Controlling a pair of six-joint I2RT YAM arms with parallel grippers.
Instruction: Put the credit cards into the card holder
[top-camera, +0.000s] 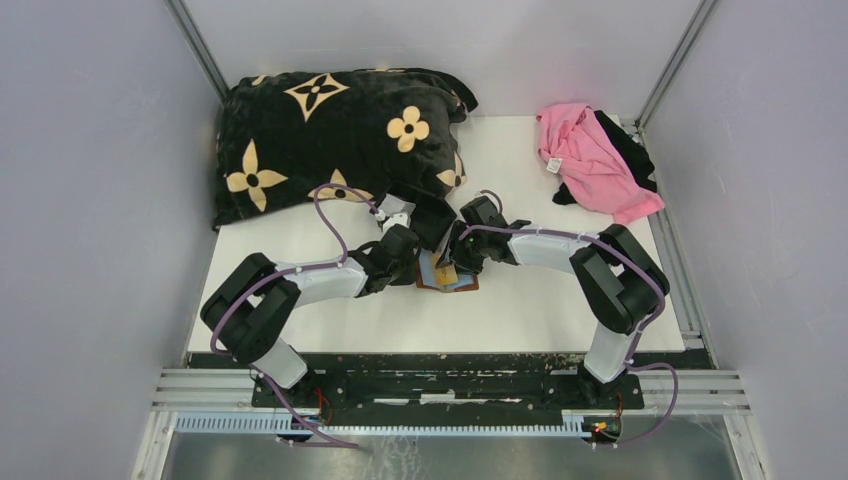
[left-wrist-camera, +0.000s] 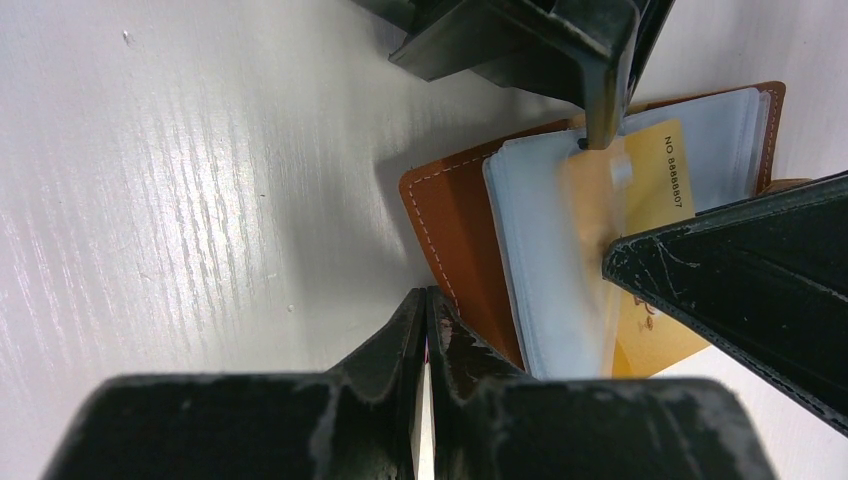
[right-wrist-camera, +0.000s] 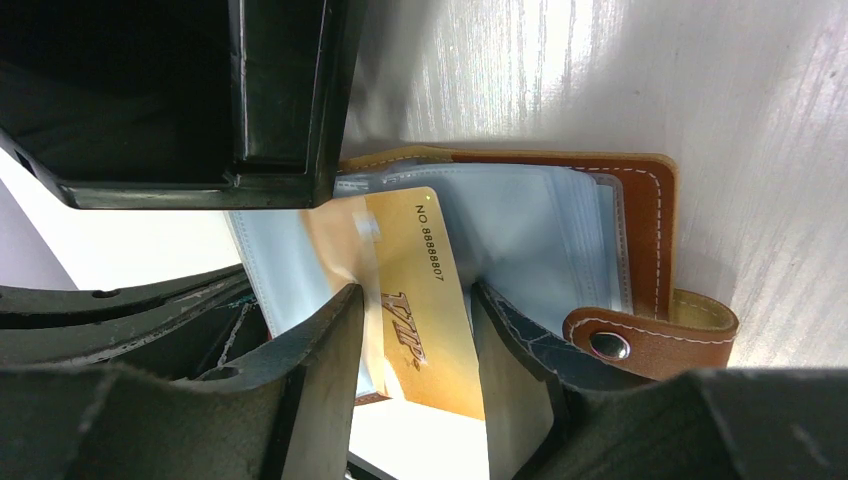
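Note:
A brown leather card holder (right-wrist-camera: 640, 230) with clear bluish sleeves lies open on the table between both grippers, in the middle of the top view. A gold card (right-wrist-camera: 425, 320) numbered 8888807 lies on or in its sleeves. My right gripper is over it, fingertips on either side of the gold card and part open; whether it grips the card is unclear. My left gripper is at the holder's left edge, fingertips close together beside the brown cover; whether anything is between them is hard to tell.
A large black patterned cushion (top-camera: 330, 140) fills the back left, with dark objects in front of it. Pink and black cloths (top-camera: 590, 165) lie at the back right. The front table on either side is clear.

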